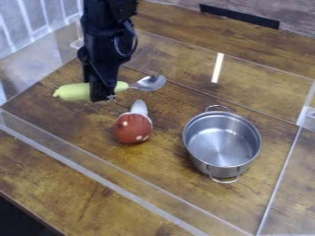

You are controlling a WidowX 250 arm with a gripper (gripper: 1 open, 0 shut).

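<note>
My gripper (99, 81) is raised over the left part of the wooden table, shut on a pale yellow-green elongated object (76, 92) that hangs from it horizontally. Just right of the gripper is a metal spoon-like object (147, 81); whether it touches the table or the gripper I cannot tell. A red round object (133, 129) sits below right, with a white elongated object (139, 112) behind it.
A steel pot (222, 144) with two handles stands on the right. The wooden table (87, 184) is bare at the front left and at the back right. Transparent walls or edges run along the left and right sides.
</note>
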